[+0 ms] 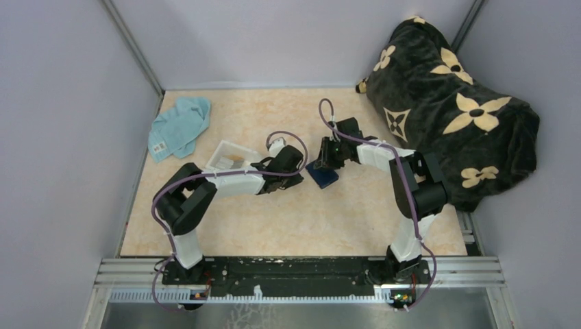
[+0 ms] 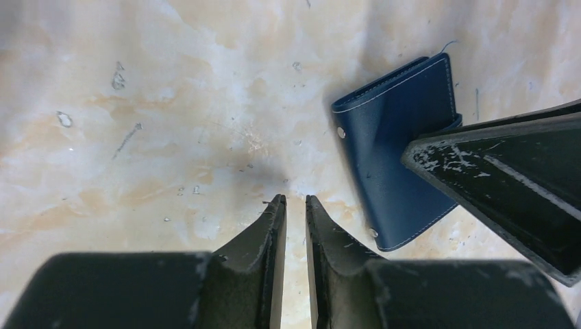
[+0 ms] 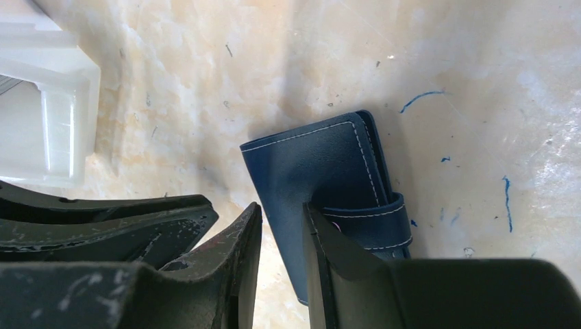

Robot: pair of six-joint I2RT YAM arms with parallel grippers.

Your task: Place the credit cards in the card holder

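Note:
The dark blue card holder (image 1: pixel 325 177) lies closed on the table between my two grippers. Its strap (image 3: pixel 370 223) shows in the right wrist view, fastened across the edge. Just left of the holder is my left gripper, slightly open with an empty narrow gap. My right gripper hovers over the holder, its fingers parted and the blue cover visible between them. In the top view, its arm hides the holder's upper right part. No credit card can be made out clearly.
A white tray (image 1: pixel 220 153) sits behind the left arm, its contents partly hidden. A light blue cloth (image 1: pixel 179 127) lies at the back left, and a dark flowered cushion (image 1: pixel 452 103) fills the right. The front middle of the table is clear.

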